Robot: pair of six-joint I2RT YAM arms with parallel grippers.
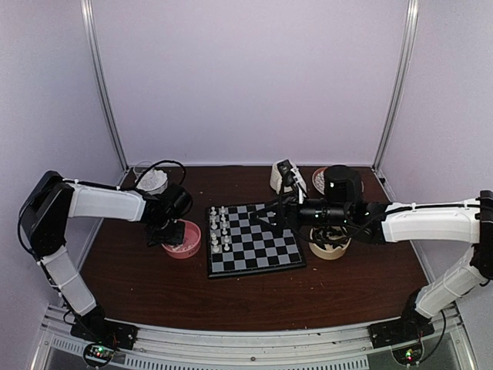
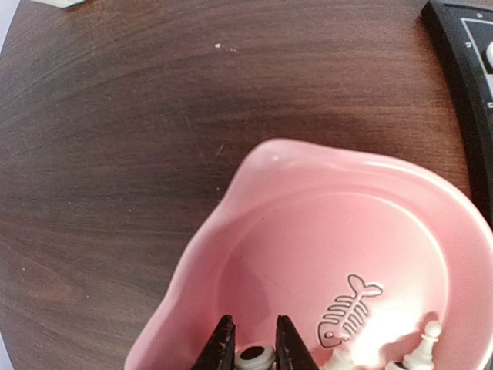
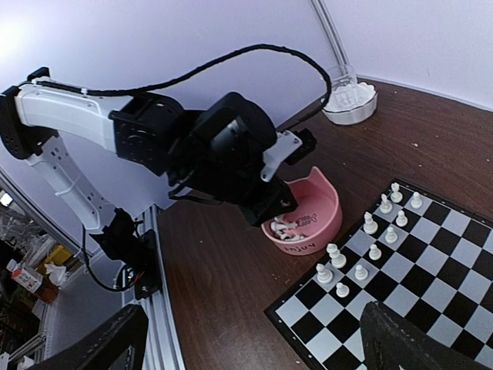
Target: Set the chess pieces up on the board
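Observation:
The chessboard holds rows of white pieces along its left side, also seen in the right wrist view. My left gripper is down in the pink bowl, shut on a white chess piece, of which only the base shows. More white pieces lie in the bowl. My right gripper hangs over the right of the board, open, with nothing seen between its fingers. A tan bowl of black pieces sits right of the board, partly hidden by the right arm.
A white container stands at the back left. A white mug and a patterned dish are at the back right. The front of the table is clear.

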